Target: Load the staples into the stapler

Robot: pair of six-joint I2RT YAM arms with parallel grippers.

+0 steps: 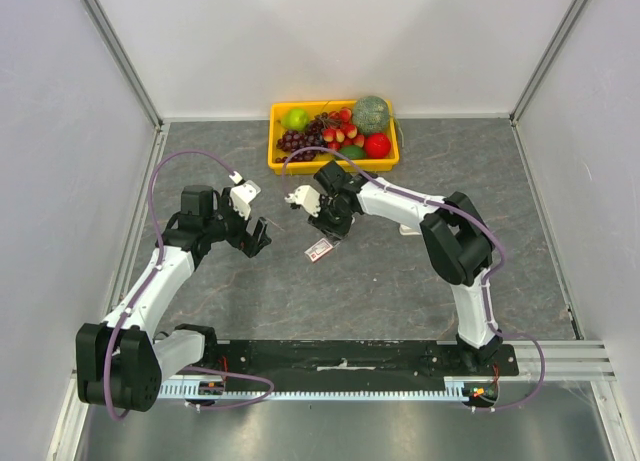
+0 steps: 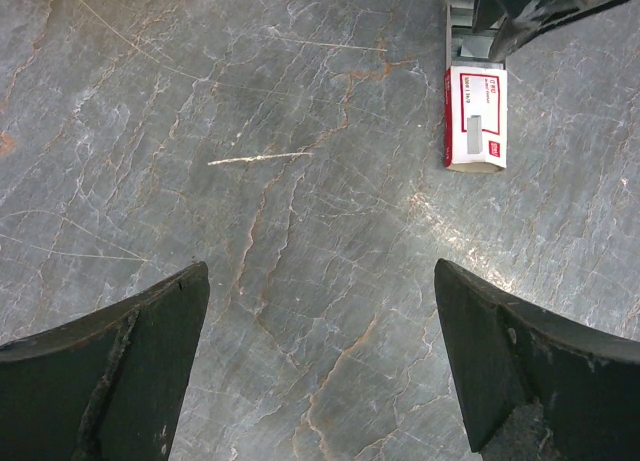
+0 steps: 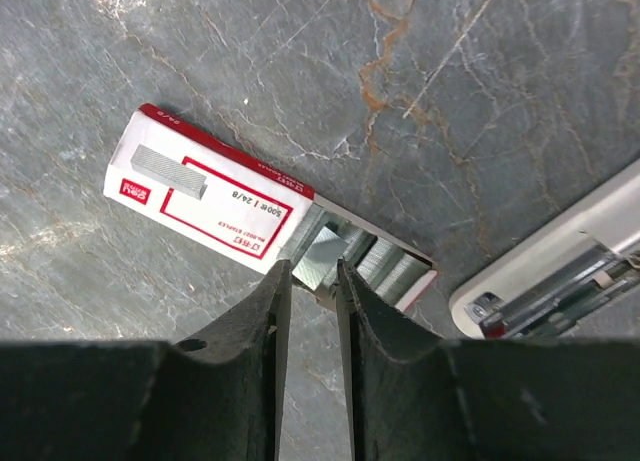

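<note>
The red-and-white staples box (image 3: 205, 196) lies on the grey table, its inner tray (image 3: 372, 263) with staple strips slid partly out at one end. My right gripper hovers over that tray, fingertips a little apart; whether anything is between them I cannot tell. The stapler (image 3: 530, 271), white with an exposed metal channel, lies at the right of the right wrist view. My left gripper stands open over bare table, left of the box, nothing between its fingers.
A yellow crate (image 1: 279, 156) of fruit stands at the back middle. A white object (image 1: 410, 231) lies partly behind the right arm. The front and left middle of the table are clear.
</note>
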